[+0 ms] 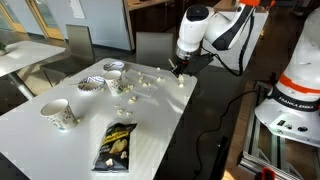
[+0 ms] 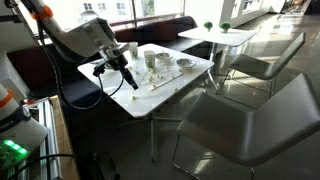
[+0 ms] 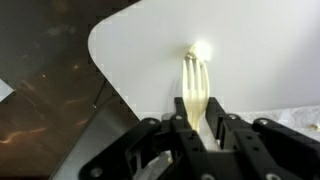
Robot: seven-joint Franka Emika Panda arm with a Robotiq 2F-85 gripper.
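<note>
A pale fork (image 3: 194, 82) is clasped in my gripper, whose dark fingers are closed around it. Its tines point away from the fingers, over the white table (image 3: 140, 45). At the tine end, a small pale yellowish piece (image 3: 203, 48) shows; whether the tines touch or pierce it I cannot tell. In exterior view 1 the gripper (image 1: 179, 71) is low over the table's far right edge, too small there to make out the fork clearly.
Several small pale pieces are scattered mid-table. A white cup (image 1: 113, 82), a patterned cup (image 1: 59, 114), bowls (image 1: 90, 84) and a black snack bag (image 1: 115, 148) stand on the left and front. The near table surface (image 1: 60, 155) has a black snack bag on it.
</note>
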